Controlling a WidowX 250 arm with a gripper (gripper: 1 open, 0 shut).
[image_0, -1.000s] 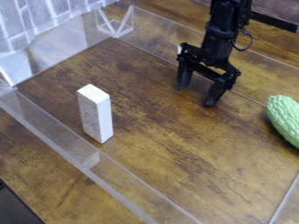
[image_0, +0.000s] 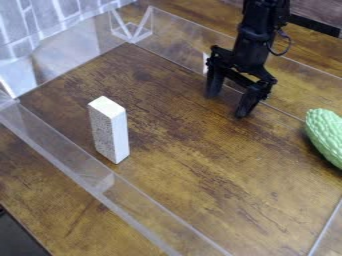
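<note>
My black gripper (image_0: 233, 98) is low over the wooden table at the back right, its two dark fingertips pointing down near the clear plastic border. A small pale object (image_0: 209, 62) shows partly behind it; whether anything is between the fingers cannot be made out. A white upright block (image_0: 110, 135) stands on the left part of the table, apart from the gripper. A green bumpy object (image_0: 326, 135), like a cabbage or melon, lies at the right edge, partly out of view.
Clear plastic walls (image_0: 67, 160) edge the work area on the left and back. A white cloth with grey lines is at the top left. The middle and front of the wooden table (image_0: 201, 190) are clear.
</note>
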